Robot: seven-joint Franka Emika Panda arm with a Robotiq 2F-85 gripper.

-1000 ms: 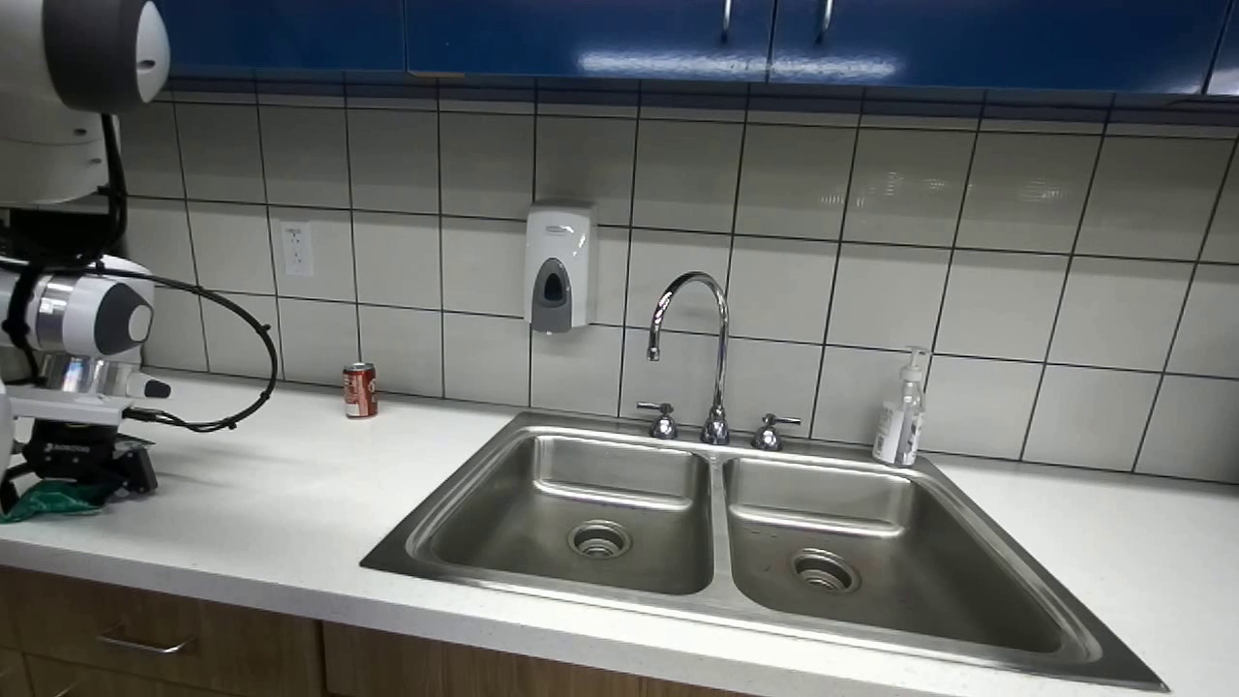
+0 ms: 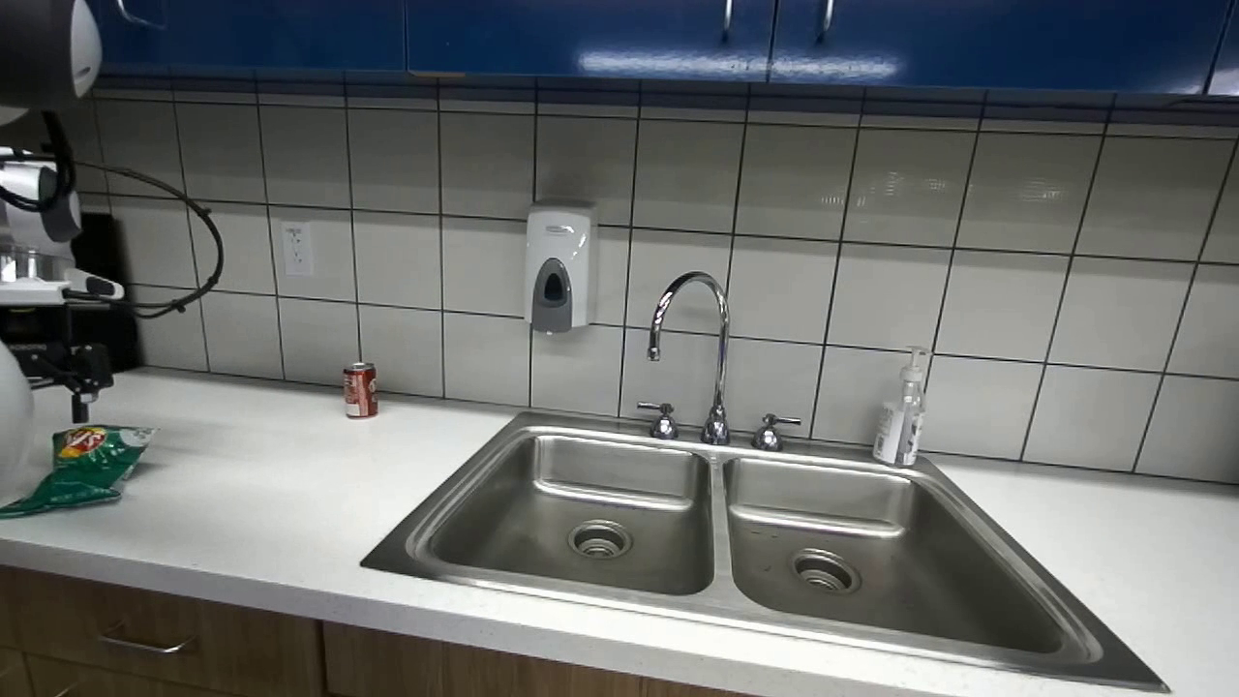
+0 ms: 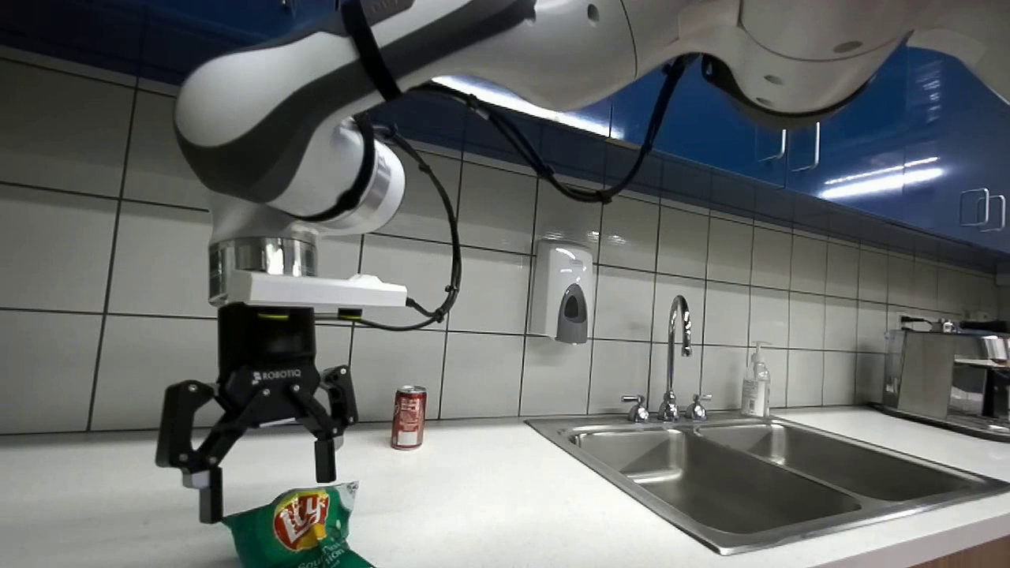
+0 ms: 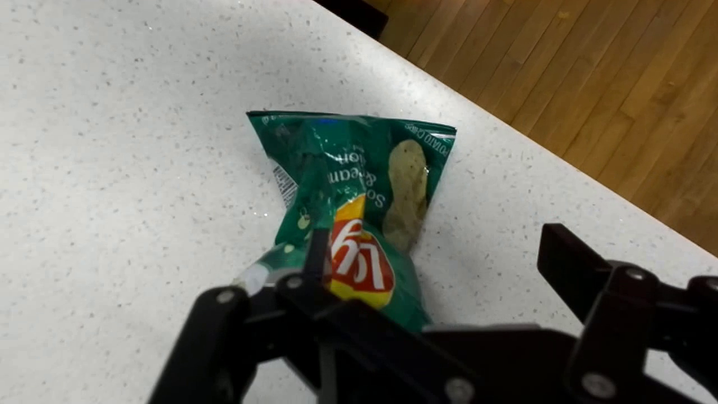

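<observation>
A green Lay's chip bag (image 2: 101, 463) lies on the white counter at the far left, close to the front edge. In exterior view 2 the same bag (image 3: 301, 533) shows at the bottom, its red and yellow logo facing out. My gripper (image 3: 267, 491) points down with its fingers spread wide, above and behind the bag, holding nothing. From the wrist view, the left finger (image 4: 316, 256) overlaps the bag (image 4: 404, 195), while the right finger (image 4: 569, 266) stands over bare counter. The lower end of the bag is hidden behind the gripper there.
A red can (image 2: 360, 390) stands by the tiled wall. The double steel sink (image 2: 716, 500) has a tall faucet (image 2: 722, 348) and a soap bottle (image 2: 902, 424) at its back edge. Bare counter (image 2: 314, 488) lies between bag and sink.
My arm has risen and moved back from the bag, which stays on the counter. More of the bag is uncovered now, and its logo shows.
</observation>
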